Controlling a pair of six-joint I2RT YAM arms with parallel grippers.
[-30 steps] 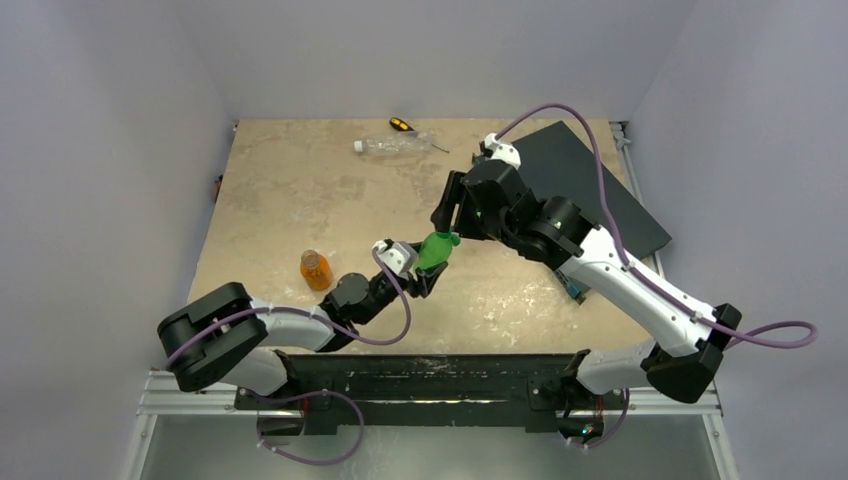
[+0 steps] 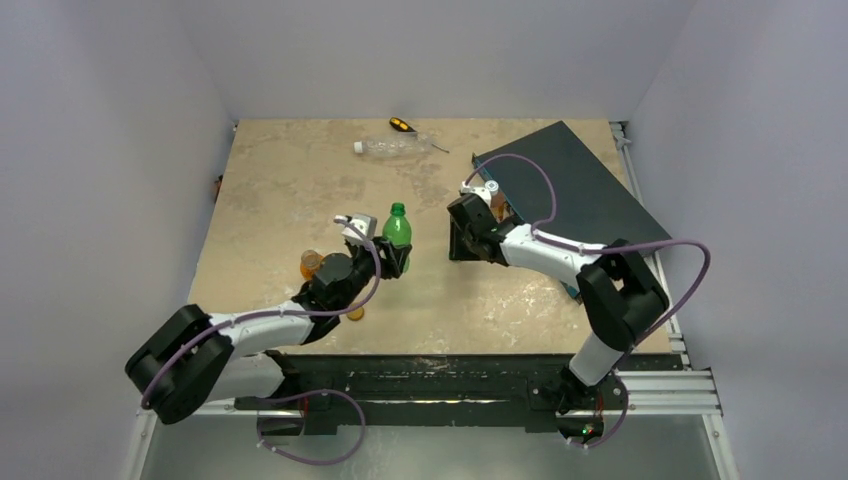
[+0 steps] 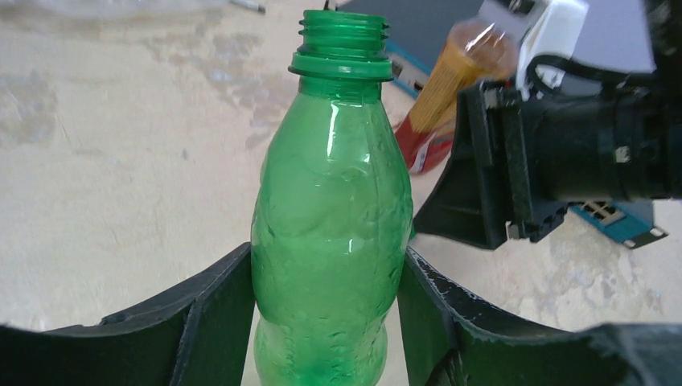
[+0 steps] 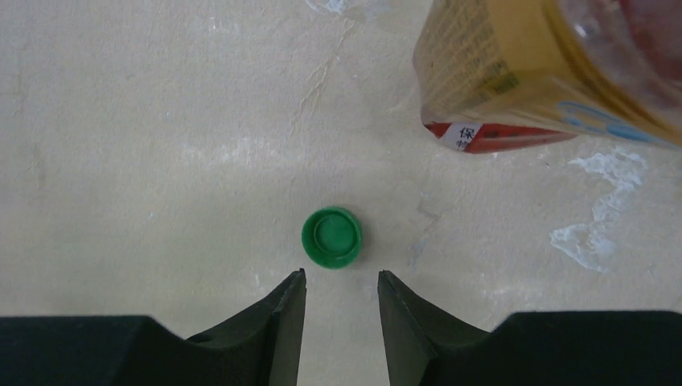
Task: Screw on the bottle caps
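My left gripper has its fingers against both sides of the uncapped green bottle [image 3: 330, 185] around its waist. The bottle stands about upright, its bare threaded neck on top. In the right wrist view a green cap [image 4: 332, 237] lies on the table, hollow side up. Just above it and a little short of it in that view, my right gripper stands open with nothing between its fingers. In the top view the right gripper [image 2: 460, 247] hides the cap. An amber-and-red bottle [image 4: 499, 80] stands close to the right gripper.
Near the left forearm stands an orange bottle [image 2: 309, 264], with an orange cap [image 2: 355, 313] on the table. A clear bottle [image 2: 395, 147] and a screwdriver [image 2: 402, 125] lie at the back. A dark board [image 2: 570, 185] covers the right side. The left middle is free.
My left gripper moved left with the green bottle, which went from tilted to upright. The right gripper drew away from the bottle and came down over the green cap.
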